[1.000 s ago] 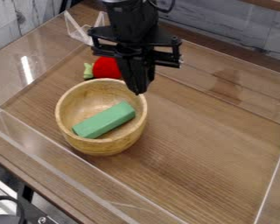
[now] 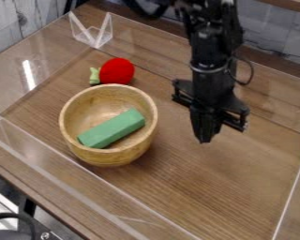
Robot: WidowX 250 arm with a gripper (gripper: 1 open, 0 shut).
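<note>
The black robot arm comes down from the top centre, with its gripper [image 2: 209, 131] pointing down over bare table right of the bowl, shut, with nothing visible between its fingers. A round wooden bowl [image 2: 75, 108] at the left holds a green block [image 2: 112, 129] lying diagonally. Behind the bowl is a red round object [image 2: 116, 70], with a small green item [image 2: 97, 77] beside it.
A small clear wire-like or plastic object [image 2: 90, 28] stands at the back left. The tan table [image 2: 221, 197] is bare at the front and right. Dark cables run at the bottom left edge.
The arm has moved to the right, away from the bowl, uncovering more of the red object. Bowl and block look unmoved.
</note>
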